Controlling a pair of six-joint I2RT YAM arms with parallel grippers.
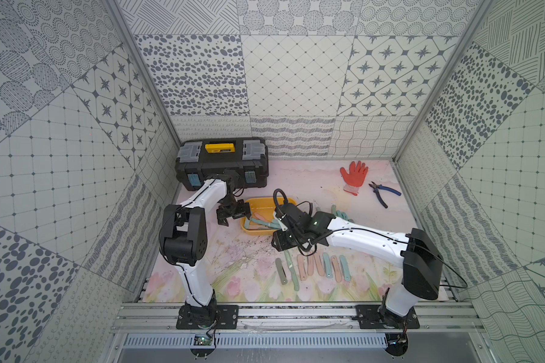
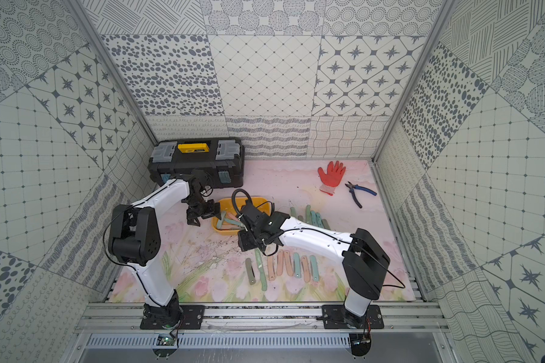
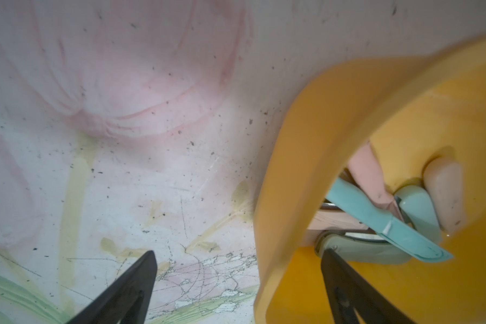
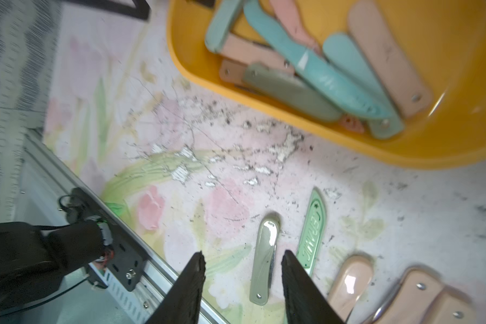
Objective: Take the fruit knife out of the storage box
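The orange storage box (image 1: 284, 201) holds several pastel-handled knives; a teal knife (image 4: 329, 81) lies across a pink, a grey-green and other ones. My left gripper stands open over the box's left rim, the rim between its fingers. My right gripper is open and empty, raised above the table in front of the box. Below it lie a short grey-green knife (image 4: 264, 259) and a longer green one (image 4: 310, 232), with pink knives to their right.
A black toolbox (image 1: 221, 163) stands at the back left. A red glove (image 1: 354, 175) and pliers (image 1: 382, 193) lie at the back right. More knives lie right of the box, partly under my right arm.
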